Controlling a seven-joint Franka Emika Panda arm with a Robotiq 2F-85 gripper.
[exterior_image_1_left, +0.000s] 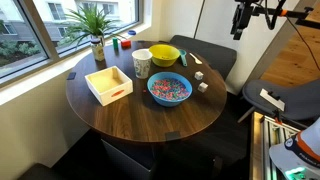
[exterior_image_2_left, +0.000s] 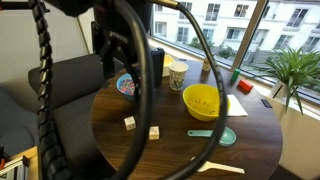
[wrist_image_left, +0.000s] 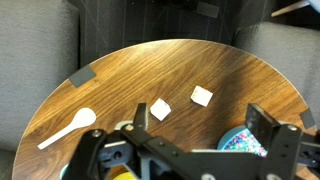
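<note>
High above the round wooden table (exterior_image_1_left: 130, 118), my gripper hangs with its fingers spread wide and nothing between them. In exterior view 1 the gripper (exterior_image_1_left: 240, 22) is at the upper right, well clear of everything on the table. Two small white blocks lie in the wrist view: one block (wrist_image_left: 201, 95) and another block (wrist_image_left: 160, 109), both below and forward of the fingers. A blue bowl (exterior_image_1_left: 169, 90) holds many small colourful bits. Part of that bowl is hidden by the right finger in the wrist view. Behind it stands a yellow bowl (exterior_image_2_left: 204, 103).
A patterned white cup (exterior_image_1_left: 142, 63) and an open cream box (exterior_image_1_left: 108, 85) stand near the bowls. A white spoon (exterior_image_2_left: 217, 166) and a teal utensil (exterior_image_2_left: 212, 134) lie on the table. A potted plant (exterior_image_1_left: 95, 25) is by the window. The table's front is bare.
</note>
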